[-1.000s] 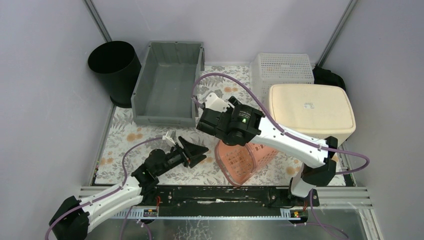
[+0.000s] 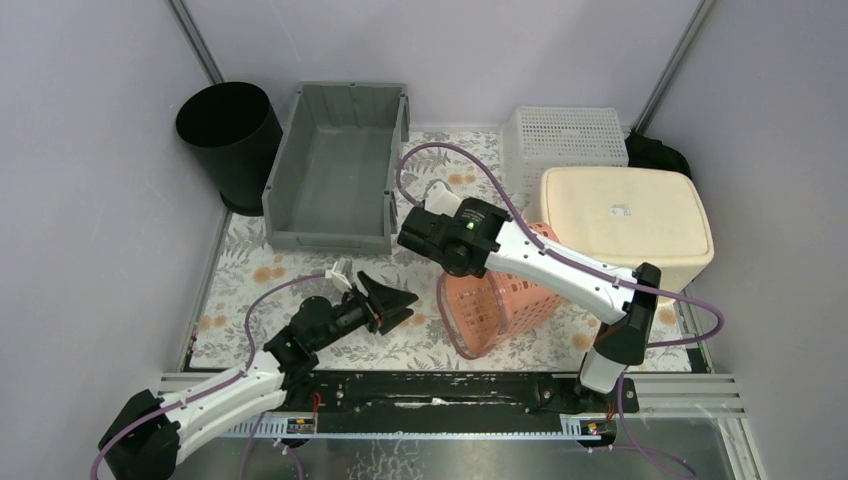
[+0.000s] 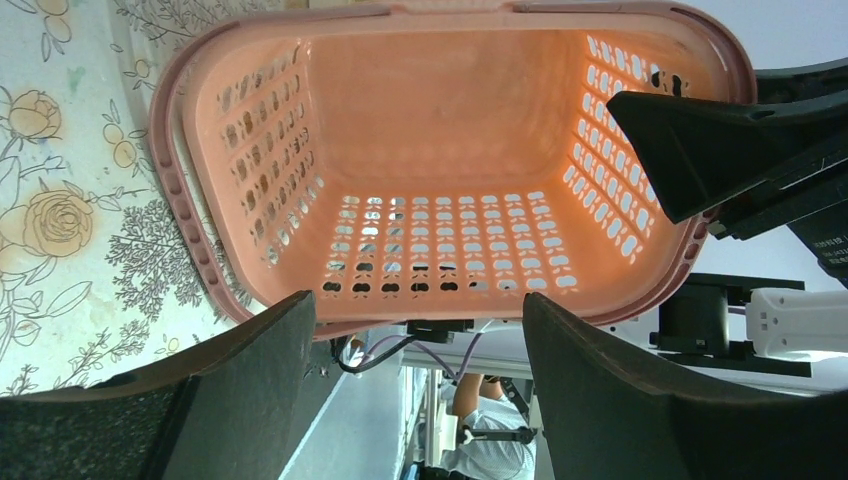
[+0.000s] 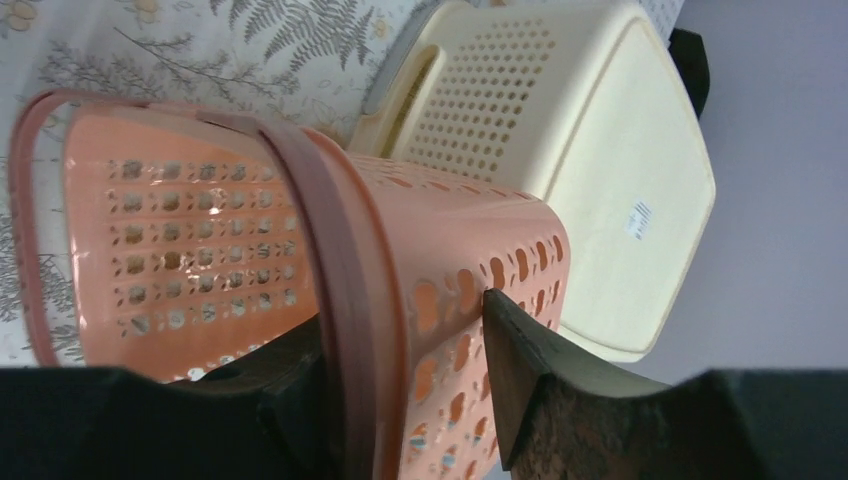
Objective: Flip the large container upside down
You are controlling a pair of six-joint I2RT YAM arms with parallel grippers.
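The orange perforated basket [image 2: 508,308] lies tipped on its side at the front right of the mat. Its mouth faces my left gripper, and its empty inside [image 3: 440,120] fills much of the left wrist view. My right gripper is shut on the basket's upper side at the rim, one finger inside and one outside. From above, the right arm hides that grip. My left gripper [image 2: 402,302] stands open to the left of the basket mouth, apart from it, with nothing between its fingers.
A grey bin [image 2: 285,200] and a black bin [image 2: 230,165] stand at the back left. A cream lidded box [image 2: 625,215] sits right behind the basket, with a white perforated crate [image 2: 515,155] farther back. Bare patterned mat [image 2: 250,335] lies around the left arm.
The basket and my right gripper have shifted slightly toward the back, away from the front edge. In the top view the left arm looks unmoved.
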